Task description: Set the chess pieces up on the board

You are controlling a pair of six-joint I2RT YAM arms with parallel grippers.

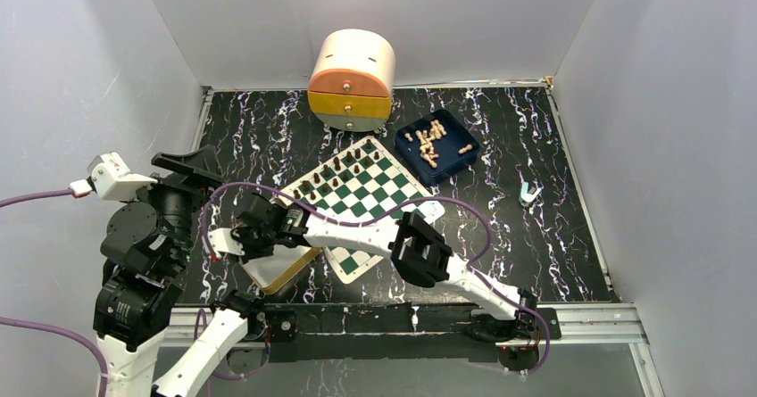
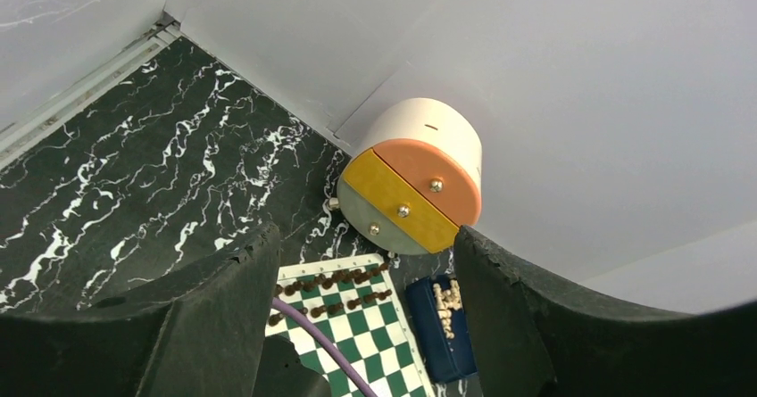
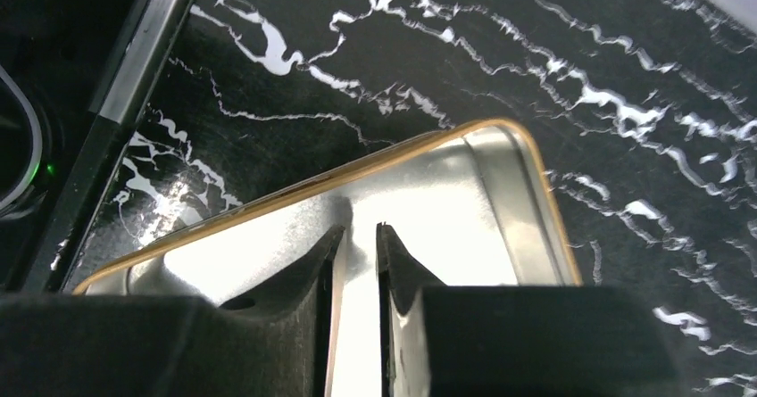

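Observation:
The green-and-white chessboard [image 1: 375, 187] holds rows of dark pieces [image 1: 346, 169] along its upper-left side. Pale pieces [image 1: 428, 143] lie loose in a navy bin [image 1: 462, 169] right of it. My right gripper hangs over a white, tan-rimmed tray [image 3: 446, 219] at the board's lower left, fingers part open with a narrow gap; no piece shows between the fingertips. My left gripper is raised at the far left, open and empty, facing the board and drawers.
A drawer unit [image 1: 350, 76] stands at the back. A small white object [image 1: 528, 194] lies on the right. The right side of the table is mostly clear; side walls and the purple cables border the work area.

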